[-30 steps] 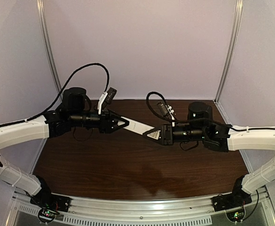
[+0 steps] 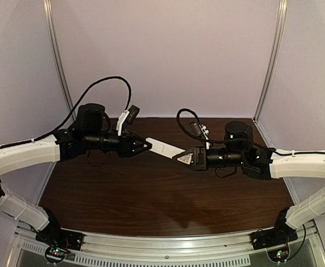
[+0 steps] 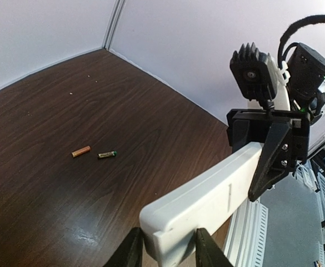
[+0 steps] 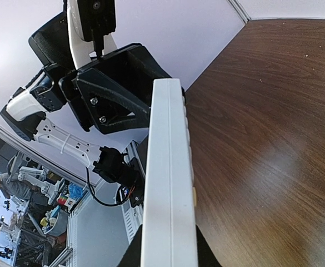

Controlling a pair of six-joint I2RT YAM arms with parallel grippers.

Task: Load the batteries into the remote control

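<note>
A white remote control is held in the air between the two arms. My right gripper is shut on one end of it. My left gripper is at the other end, its dark fingertips around the corner in the left wrist view; whether they grip it is unclear. In that view two batteries lie apart on the table, an orange one and a dark one with green. In the right wrist view the remote's long white side fills the lower middle.
The dark wooden table is otherwise bare in front of and below the arms, enclosed by pale walls at the back and sides. A metal rail runs along the front edge.
The remote and both grippers have shifted slightly to the right, with the left gripper's tip a little nearer the remote's end.
</note>
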